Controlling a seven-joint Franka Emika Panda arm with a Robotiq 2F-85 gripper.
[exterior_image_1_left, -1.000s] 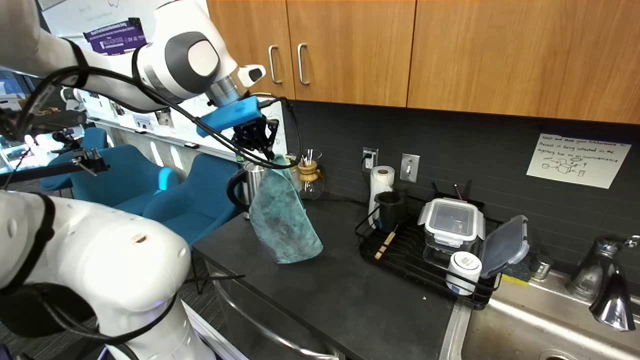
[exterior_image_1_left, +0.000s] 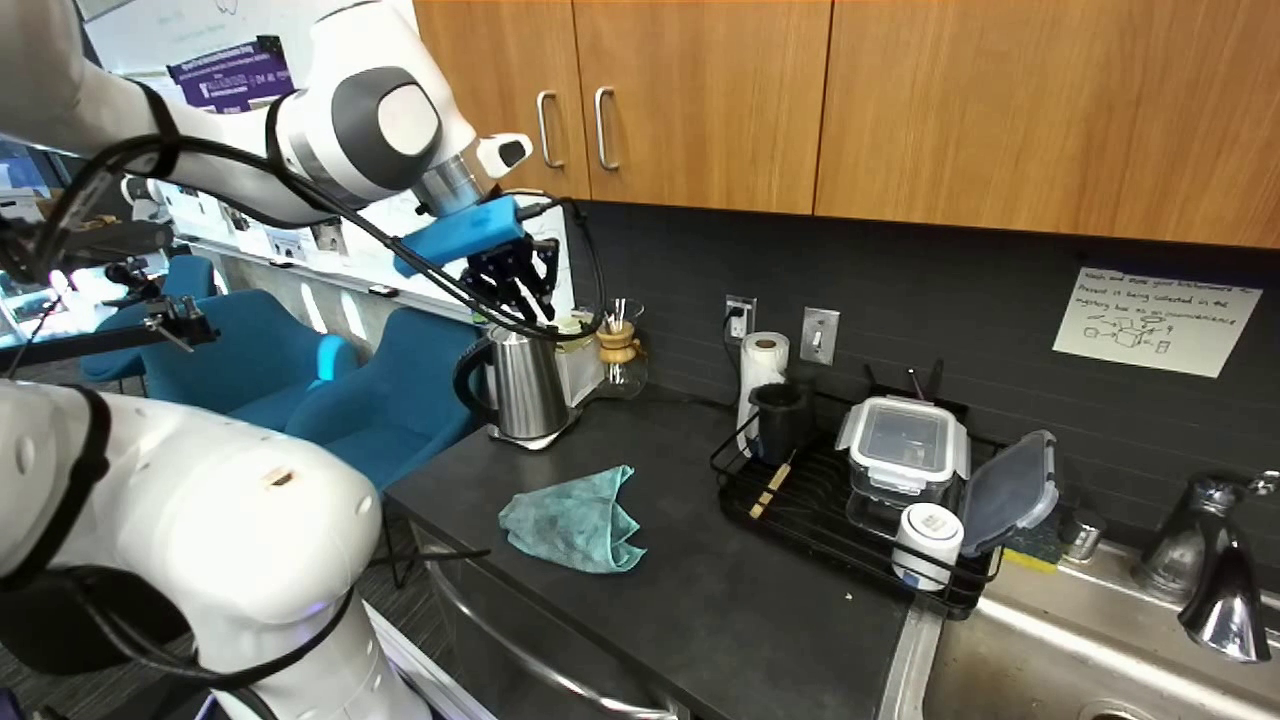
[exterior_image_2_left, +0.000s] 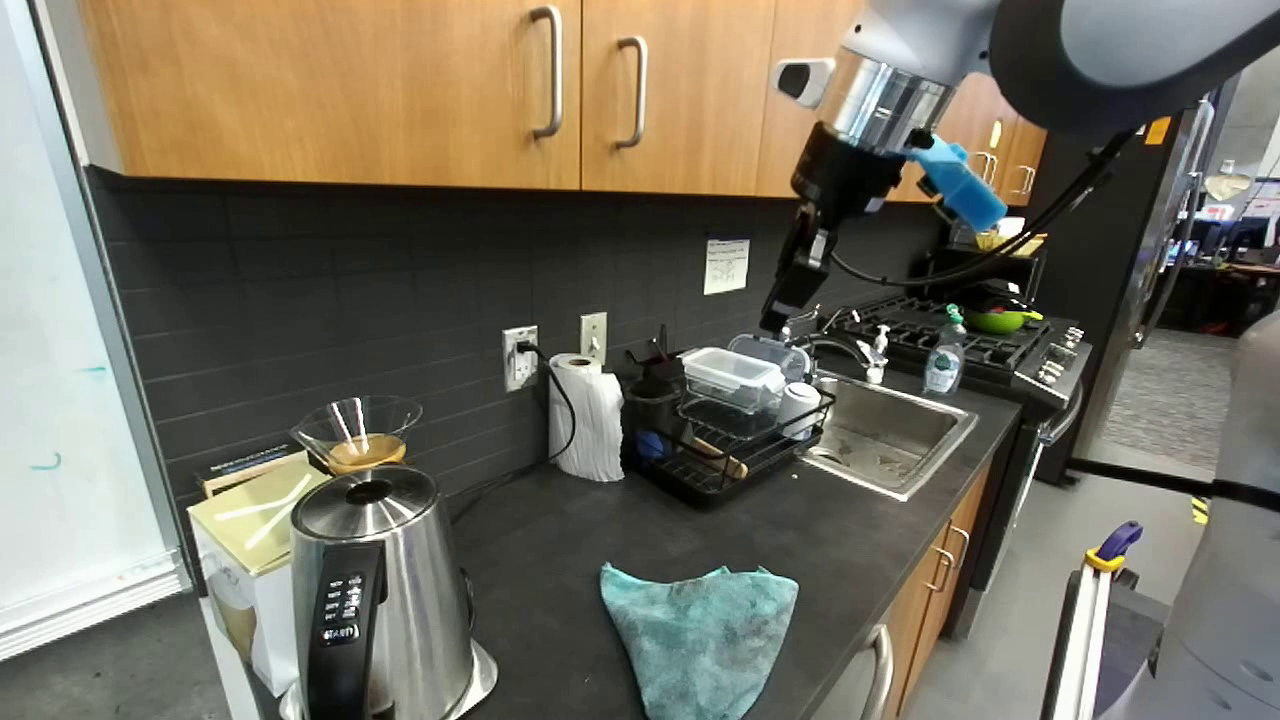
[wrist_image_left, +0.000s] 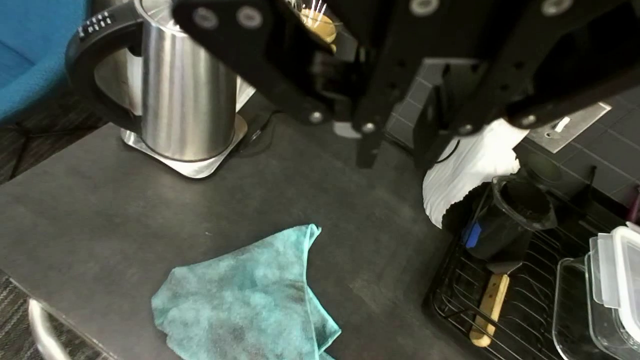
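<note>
A teal cloth (exterior_image_1_left: 576, 520) lies crumpled on the dark counter, one corner folded up. In exterior view 2 the same cloth (exterior_image_2_left: 702, 636) rests in the foreground, right of the kettle. High above the counter my gripper (exterior_image_1_left: 536, 310) is clear of the cloth. The wrist view shows the gripper partly open, with a gap between its dark fingers and nothing held there. Below them, toward the bottom of that view, the cloth (wrist_image_left: 246, 297) lies flat in part, its lower edge cut off.
A steel kettle (wrist_image_left: 183, 90) on its base stands at the counter's left end. The black dish rack (exterior_image_1_left: 828, 528) holds glass containers, a white jar (exterior_image_1_left: 927, 540) and a black cup (exterior_image_1_left: 782, 418). A paper towel roll (exterior_image_2_left: 584, 414) stands behind it, with the sink (exterior_image_2_left: 882, 438) beyond. Bare counter surrounds the cloth.
A second ago the cloth hung from my gripper in front of the kettle. It has come out of the fingers and dropped onto the counter, while the arm looks unmoved.
</note>
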